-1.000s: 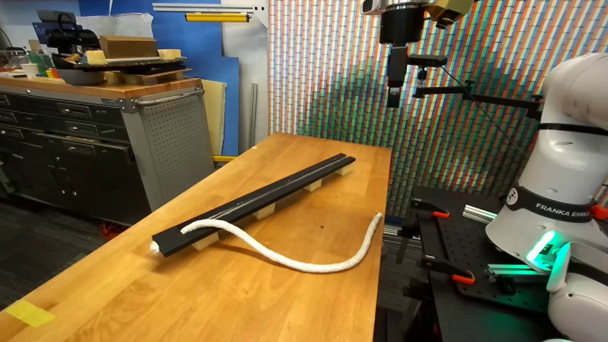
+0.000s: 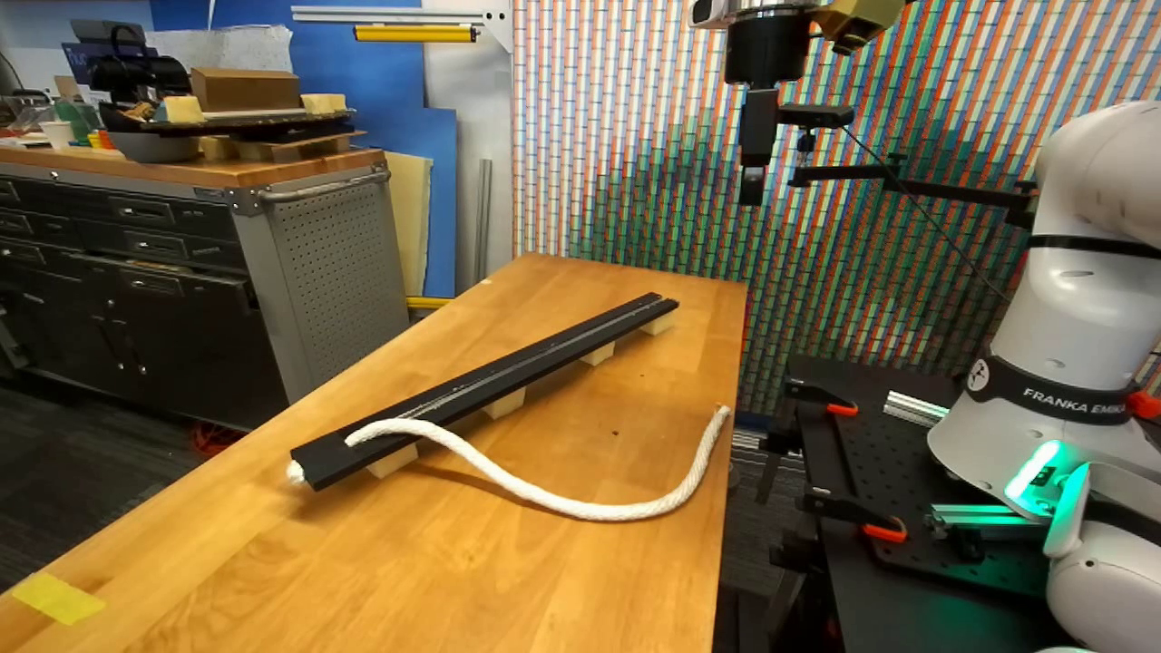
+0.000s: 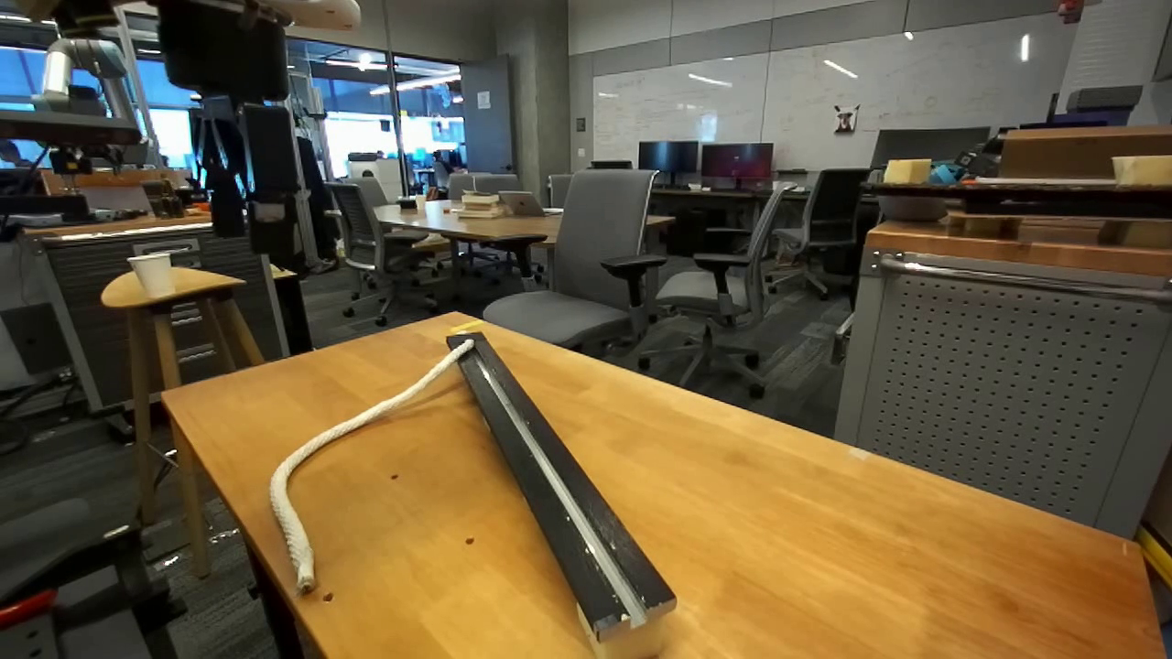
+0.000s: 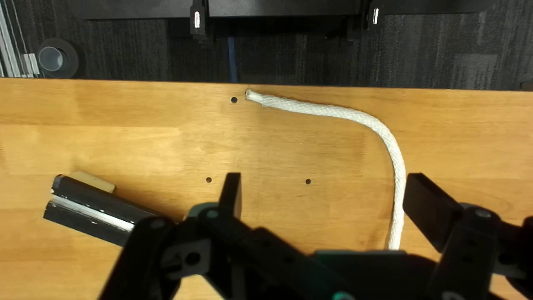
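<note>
A white rope (image 2: 588,507) curves over the table, one stretch lying across the near end of a long black grooved bar (image 2: 479,383). A white bit of it shows at the bar's very tip, while the other end rests close to the table's right edge. From the second exterior view, the rope (image 3: 330,436) bends away from the bar's far end, and the bar's groove (image 3: 560,483) looks empty along most of its length. High above the table hangs my gripper, open, nothing between its fingers. In the wrist view its body hides part of the bar (image 4: 100,212).
Pale blocks (image 2: 506,404) prop the bar up off the wooden table (image 2: 609,599). A strip of yellow tape (image 2: 58,598) marks the near left corner. Bare wood lies on both sides of the bar. Black clamps (image 2: 854,511) sit at the robot's base.
</note>
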